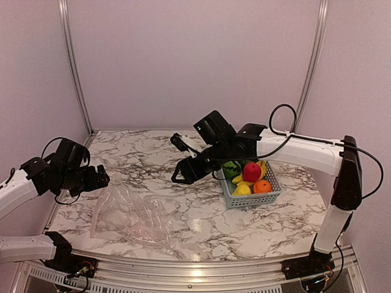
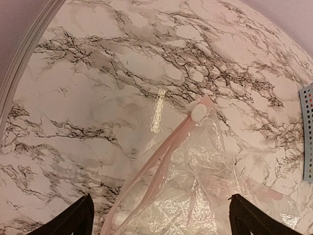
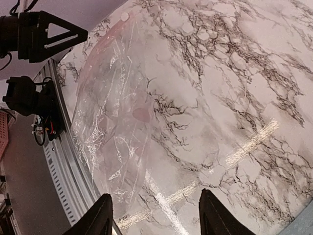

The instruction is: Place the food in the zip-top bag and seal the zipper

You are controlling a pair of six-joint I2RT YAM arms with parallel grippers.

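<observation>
A clear zip top bag (image 1: pixel 131 213) lies flat on the left of the marbled table, wrinkled and with nothing visible inside. Its pinkish zip strip (image 2: pixel 168 144) carries a round white slider (image 2: pixel 199 112) near one end. Over the bag's far left corner, my left gripper (image 1: pixel 102 177) is open and empty. My right gripper (image 1: pixel 178 162) hangs above mid-table, between bag and basket; its fingers (image 3: pixel 98 218) stand apart with nothing between them. Toy food fills the grey basket (image 1: pixel 252 200): a watermelon (image 1: pixel 231 169), a red fruit (image 1: pixel 251 171), bananas, a lemon (image 1: pixel 242 190) and an orange (image 1: pixel 263 187).
Bare tabletop (image 1: pixel 208 226) stretches between the bag and the basket, and behind the bag too. A metal rail (image 1: pixel 189 278) runs along the front edge. Pale walls enclose the back and sides.
</observation>
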